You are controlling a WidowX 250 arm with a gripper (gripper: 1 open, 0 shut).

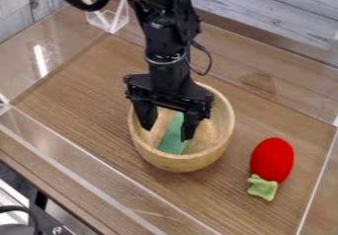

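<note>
My black gripper [168,113] reaches down into a round wooden bowl [211,145], its fingers inside the upper part of the bowl. A green object [173,136] lies in the bowl between and below the fingers; whether the fingers touch it, I cannot tell.
A red object with a green top [272,161] lies on the wooden table [79,91] right of the bowl. The table's left side is clear. A white wall stands at the back, and a dark cable shows at the lower left edge.
</note>
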